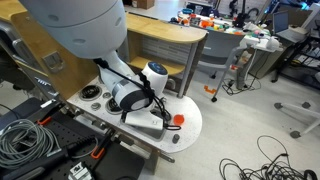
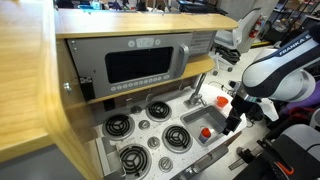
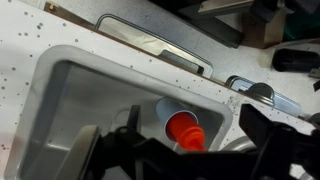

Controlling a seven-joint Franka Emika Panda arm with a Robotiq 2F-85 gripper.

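A small object with a bright red end and a pale grey side is in the grey sink, close to the sink wall on the wrist view's right. My gripper is above the sink, its dark fingers spread well apart on either side of that object. No contact with it shows. From the second exterior view, the red part appears inside the sink basin, with the gripper above and to its right. The white arm blocks much of the sink in the first exterior view.
An orange-red item lies on the counter beyond the sink. Stove burners are beside the sink, below a microwave. A metal handle runs along the counter's front edge. Bare white counter is free at the right.
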